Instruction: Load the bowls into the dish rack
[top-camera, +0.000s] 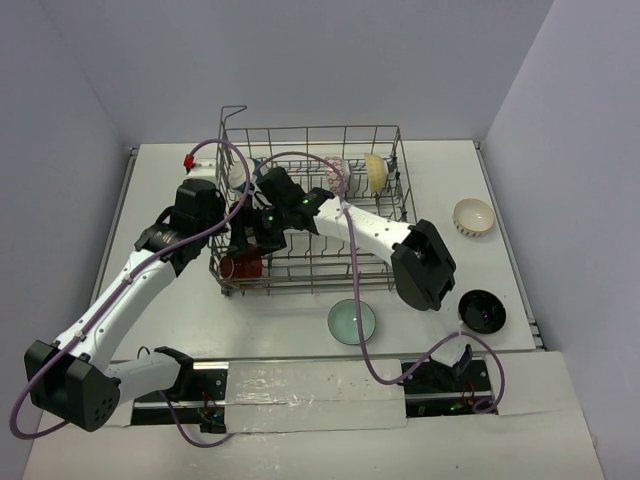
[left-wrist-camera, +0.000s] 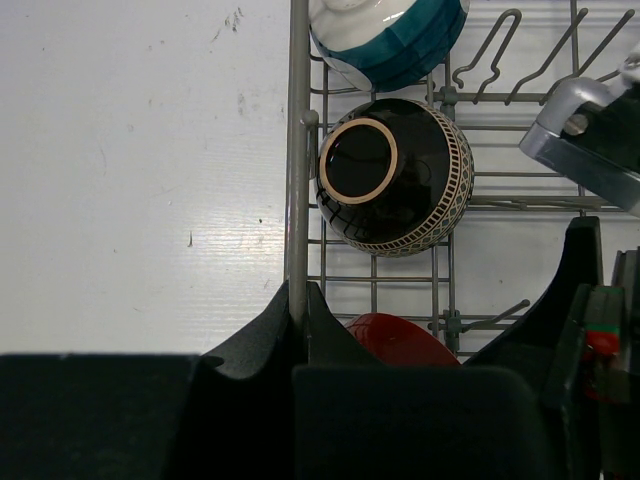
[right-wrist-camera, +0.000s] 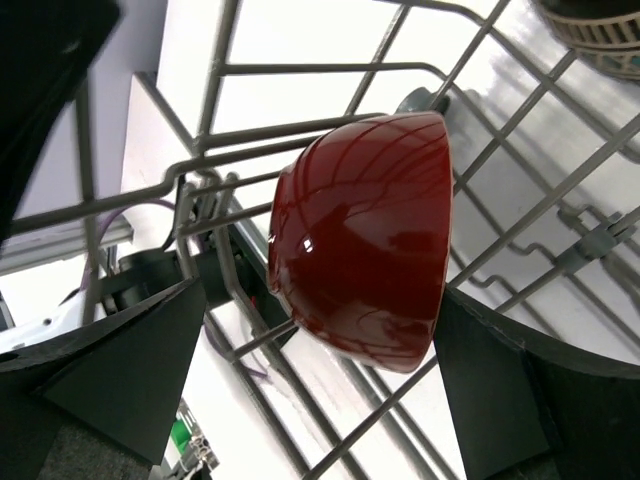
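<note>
In the right wrist view a glossy red bowl lies tilted on its side in the rack's front left corner. My right gripper is open around it; one finger is close to the bowl's rim, the other stands clear. On the left side rail of the dish rack my left gripper is shut. Behind the red bowl, a black bowl rests on its side, then a teal and white bowl. A pink patterned bowl and a yellow bowl stand in the back row.
Outside the rack, a green bowl sits in front, while a cream bowl and a black bowl are at the right. The right arm crosses over the rack's middle. Counter left of the rack is bare.
</note>
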